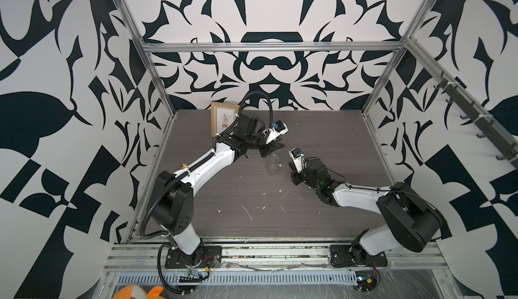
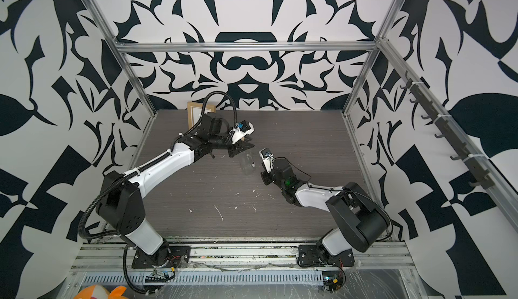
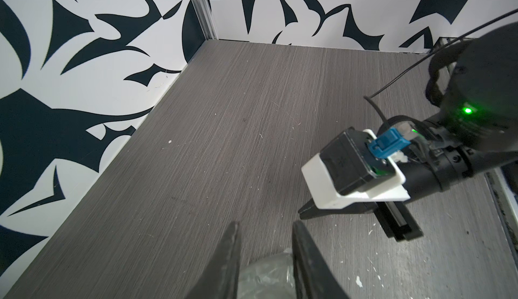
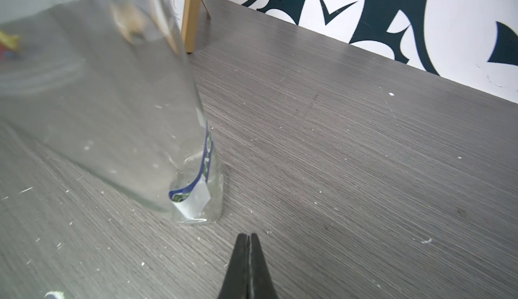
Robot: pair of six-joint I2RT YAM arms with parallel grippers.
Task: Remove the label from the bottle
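The clear bottle (image 1: pixel 273 163) is near the table's middle, tilted beneath my left gripper (image 1: pixel 274 146), which is shut on it at the top. In the left wrist view its pale plastic (image 3: pixel 267 280) shows between the blurred fingers. In the right wrist view a label strip (image 4: pixel 192 199), blue and white, sits low on the bottle. My right gripper is shut with nothing between its fingertips, just right of and apart from the bottle.
A wooden picture frame (image 1: pixel 214 119) stands at the back left, with small colourful objects further forward by the left side, partly hidden. White scraps lie on the front of the table (image 1: pixel 323 126). The back right is clear.
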